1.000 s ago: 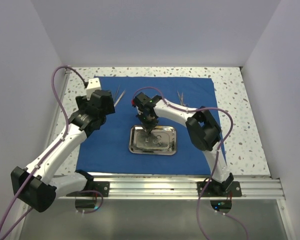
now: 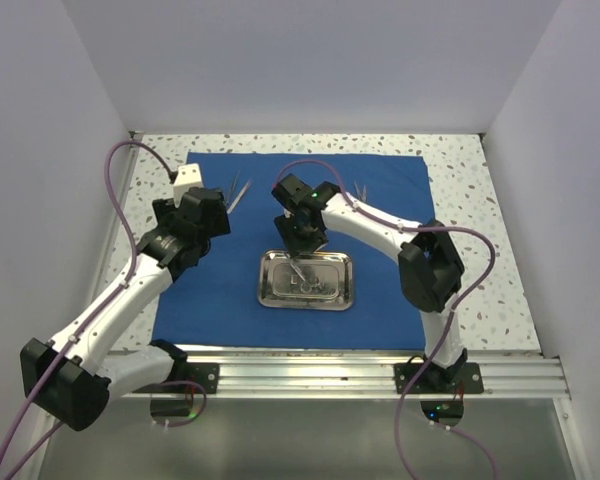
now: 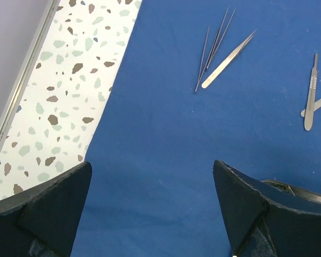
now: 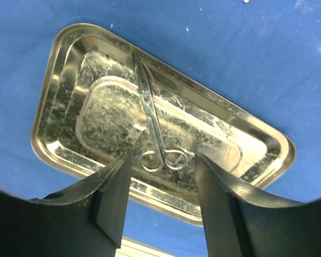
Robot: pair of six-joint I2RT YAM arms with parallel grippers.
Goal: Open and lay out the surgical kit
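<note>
A steel tray [image 2: 305, 300] lies low in the middle of the blue cloth, holding a pair of scissors [image 4: 151, 119]. My right gripper hangs over it, open, its fingers either side of the scissor handles from above. My left gripper is open over the left part of the cloth, nothing between its fingers. Thin tweezers [image 3: 220, 69] and pointed instruments lie at the upper left of the cloth. A scalpel handle [image 3: 311, 97] and other steel pieces lie farther right in the left wrist view.
The blue cloth [image 2: 200, 310] covers most of the speckled table [image 2: 490, 250]. Its lower left is clear. Walls stand at both sides and behind, with a metal rail along the front edge.
My right gripper and arm have risen and shifted slightly right above the tray, showing more of the scissors. The left arm has barely moved.
</note>
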